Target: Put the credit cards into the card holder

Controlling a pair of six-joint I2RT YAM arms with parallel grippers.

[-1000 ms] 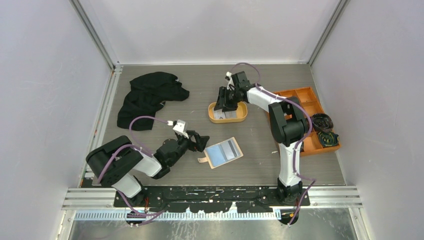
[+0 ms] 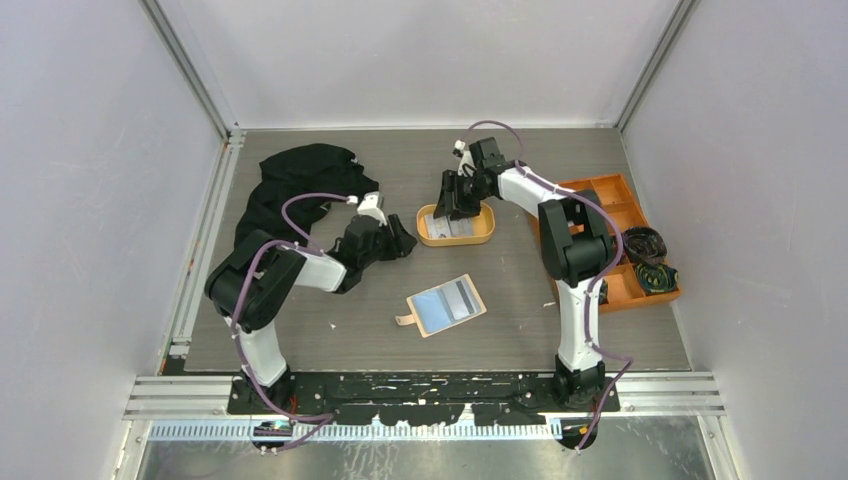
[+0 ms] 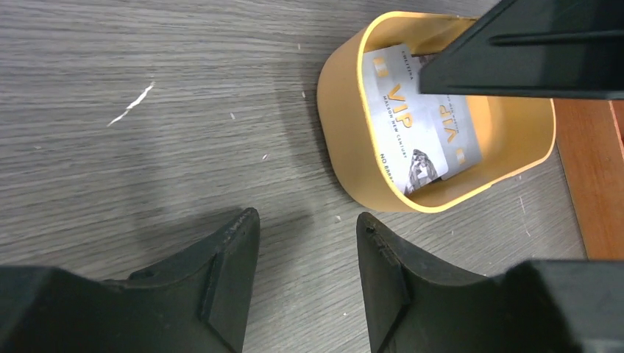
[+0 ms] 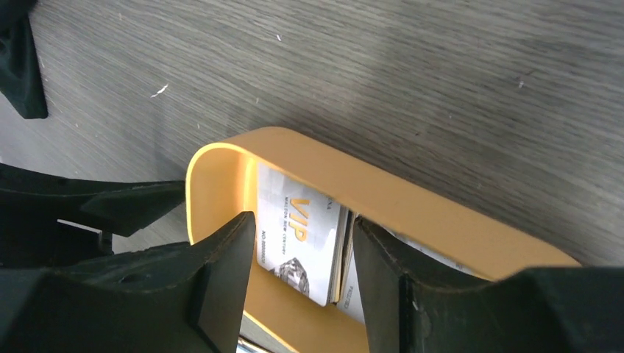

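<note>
White VIP cards [image 4: 298, 228] lean as a stack inside the yellow oval tray [image 2: 482, 238], with more white cards beside them. My right gripper is part open over the tray, its fingers on either side of the card stack, and nothing is visibly clamped. Just left of the tray, my left gripper stands part open above the bare table, empty. The card holder [image 2: 447, 305], cream-edged with clear and grey pockets and a strap at its left, lies open in front of the tray. In the left wrist view a dark finger of the right gripper covers part of the tray.
A black cloth [image 2: 300, 195] lies at the back left. An orange compartment box [image 2: 625, 215] with dark rolled items stands at the right, under the right arm. Table is clear around the card holder.
My left gripper has moved away from the card holder's side, back towards the tray. The right gripper has shifted only slightly over the tray. Holder and tray have not moved.
</note>
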